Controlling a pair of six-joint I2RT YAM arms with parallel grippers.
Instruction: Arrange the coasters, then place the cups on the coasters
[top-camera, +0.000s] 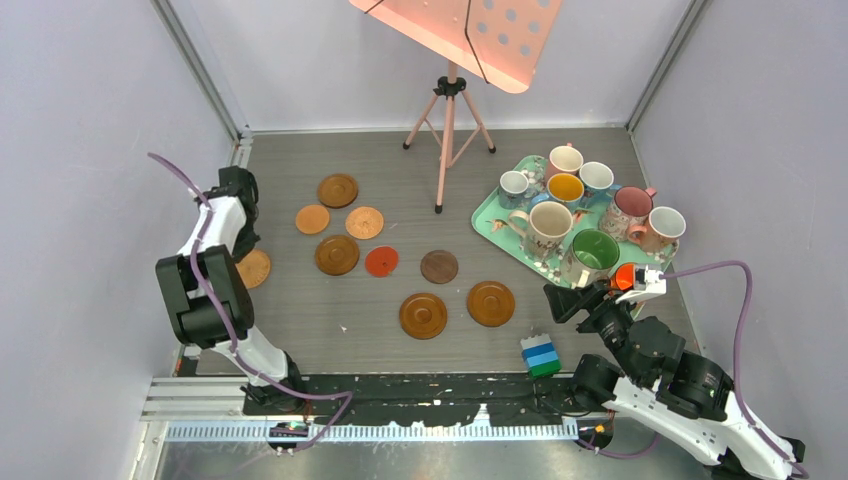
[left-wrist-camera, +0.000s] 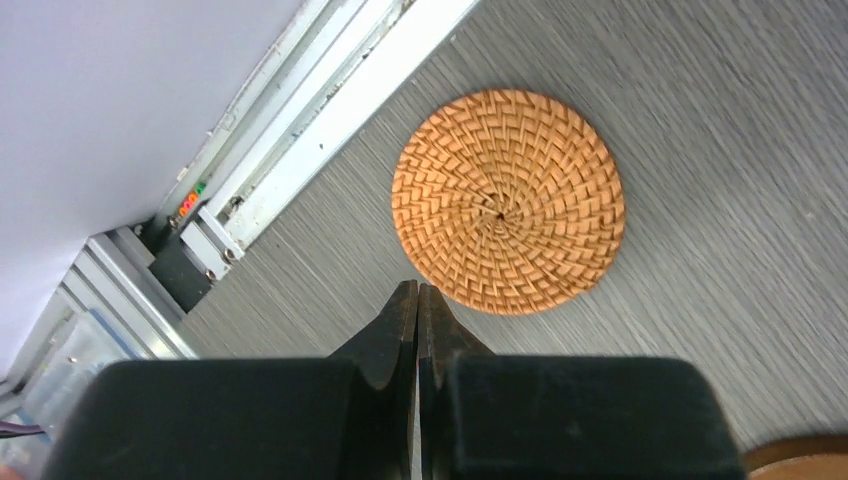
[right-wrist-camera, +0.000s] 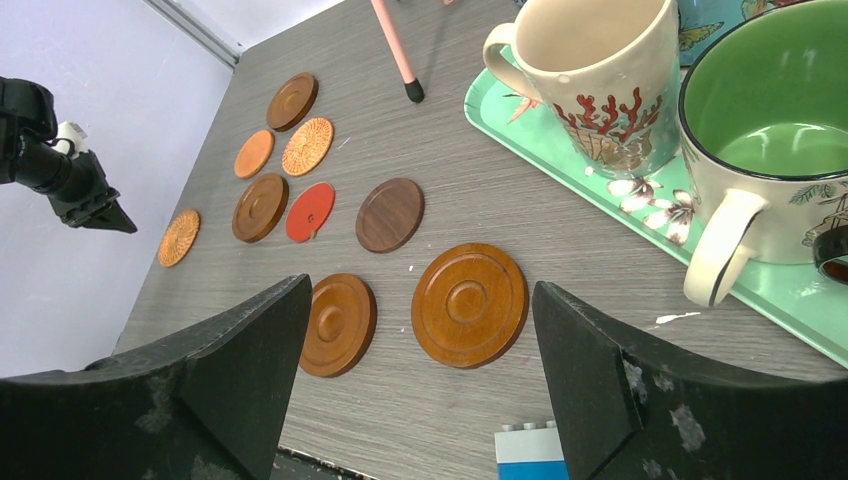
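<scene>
My left gripper is shut with nothing between its fingers, above a woven coaster (left-wrist-camera: 508, 200) at the table's left edge. My right gripper stands open and empty at the near right, beside the green tray (top-camera: 488, 225) of cups. On it are a coral-pattern mug (top-camera: 546, 228), a green-lined mug (top-camera: 597, 250) and several others. Several round coasters lie across the table: brown (top-camera: 422, 316), dark (top-camera: 439, 266), red (top-camera: 381, 261) and light woven (top-camera: 364, 222).
A pink tripod stand (top-camera: 447, 140) stands at the back centre. A block of coloured bricks (top-camera: 540, 355) sits at the near edge. Bare table lies between the coasters and along the front left. Walls enclose the sides and back.
</scene>
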